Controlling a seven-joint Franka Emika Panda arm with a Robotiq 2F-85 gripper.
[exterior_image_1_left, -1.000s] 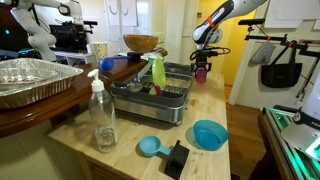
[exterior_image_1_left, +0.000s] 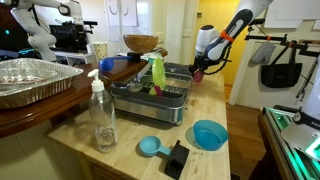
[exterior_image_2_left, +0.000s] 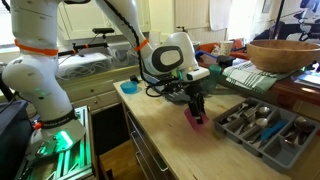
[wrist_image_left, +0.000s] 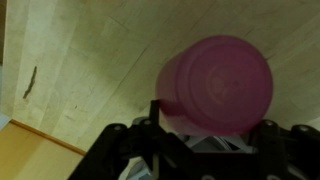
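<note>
A pink cup (exterior_image_2_left: 195, 117) is at the far part of the wooden counter, with my gripper (exterior_image_2_left: 196, 107) shut on it. From the wrist, the cup (wrist_image_left: 217, 85) fills the middle of the view, between the dark fingers. Exterior view 1 shows the same cup (exterior_image_1_left: 198, 76) small, beneath the white arm. Whether its lower end touches the counter, I cannot tell.
A grey cutlery tray (exterior_image_2_left: 262, 128) with utensils lies beside the cup. A dish rack (exterior_image_1_left: 150, 101), soap bottle (exterior_image_1_left: 102, 122), blue bowl (exterior_image_1_left: 210, 135) and blue scoop (exterior_image_1_left: 150, 146) occupy the counter. Bare wood (exterior_image_2_left: 170, 150) lies around the cup.
The arm's white body has swung and looks larger in exterior view 1. The cup has shifted slightly left, still at my gripper.
</note>
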